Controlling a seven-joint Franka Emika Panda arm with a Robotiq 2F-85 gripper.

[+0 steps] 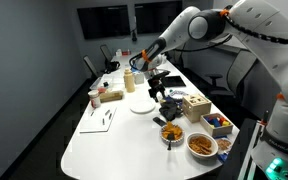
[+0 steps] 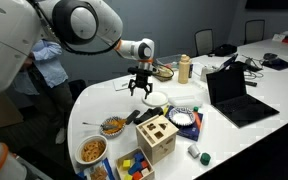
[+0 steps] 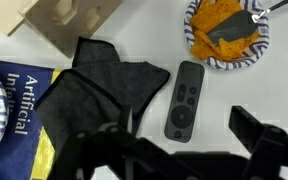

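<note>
My gripper is open above the white table, its dark fingers wide apart with nothing between them. It hangs over the far side of the cluster of objects in exterior view 1, where the gripper looks small. Ahead of the gap in the wrist view lies a black remote. Left of the remote is a crumpled dark cloth, partly hidden by the left finger. A bowl of orange pieces with a dark utensil in it stands at the upper right.
A wooden box stands beside a tray of coloured blocks. Another bowl is near the front. A striped plate and an open laptop are to the right. The table's left part is largely clear.
</note>
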